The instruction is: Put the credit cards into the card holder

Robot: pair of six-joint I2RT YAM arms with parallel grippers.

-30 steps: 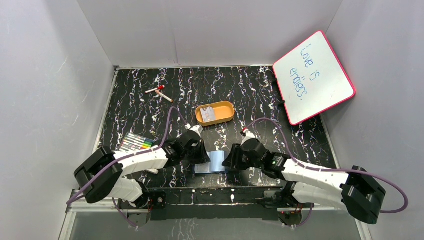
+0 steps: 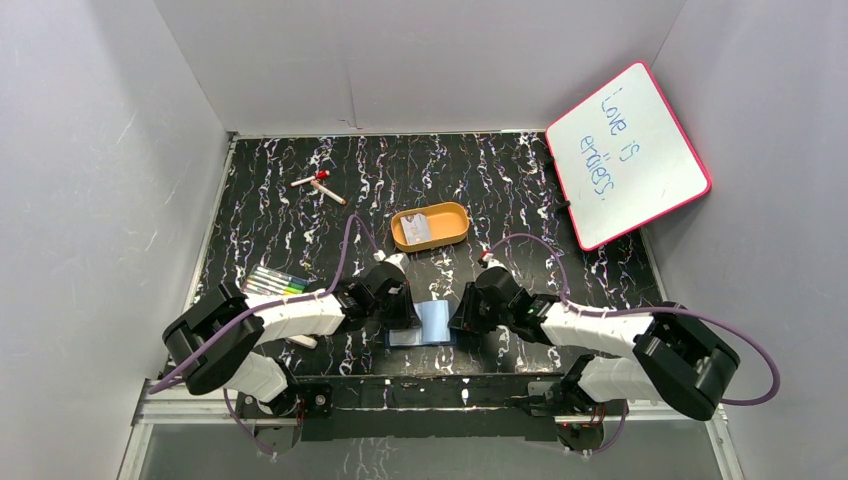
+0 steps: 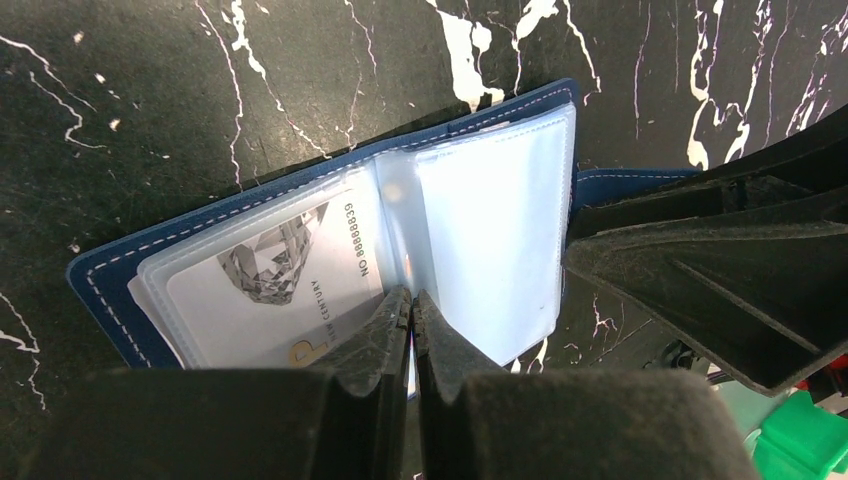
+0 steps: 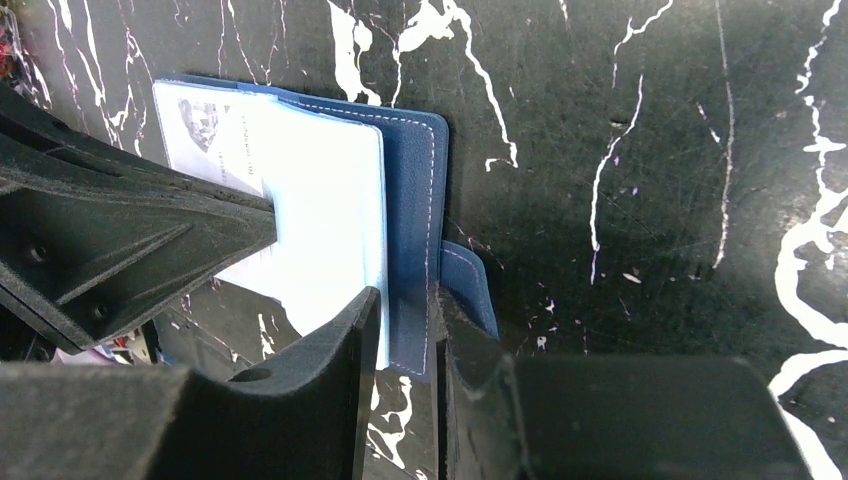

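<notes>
The blue card holder lies spread on the table near the front edge, its clear sleeves on top. One sleeve holds a white card with a diamond picture; the other sleeve looks pale and blank. My left gripper is shut with nothing visible between its fingers, its tips at the middle of the sleeves. At the holder's right side, my right gripper is shut on the holder's blue cover, one finger on each side of the cover's edge. Another card lies in the orange tray beyond the arms.
A set of markers lies at the left, partly behind the left arm. Two loose pens are at the back left. A whiteboard leans at the right. Bare table surrounds the tray.
My right arm has drawn in towards the left, its elbow dropping inward while the hand stays by the holder's right edge. The left arm has shifted slightly to the right.
</notes>
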